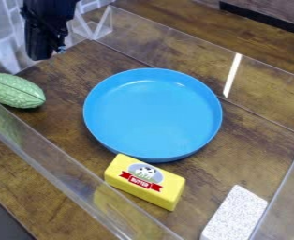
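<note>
My dark gripper (pixel 47 37) is at the top left, raised above a pale green striped melon-like object (pixel 15 91) lying at the left edge, apart from it. I cannot tell how far the fingers are open; no object shows in them. A blue plate (pixel 153 112) lies in the middle, with a yellow butter box (pixel 144 180) in front of it.
A white speckled block (pixel 233 216) sits at the bottom right. Clear walls run along the sides of the wooden surface (pixel 75 159). Bare wood shows behind and right of the plate.
</note>
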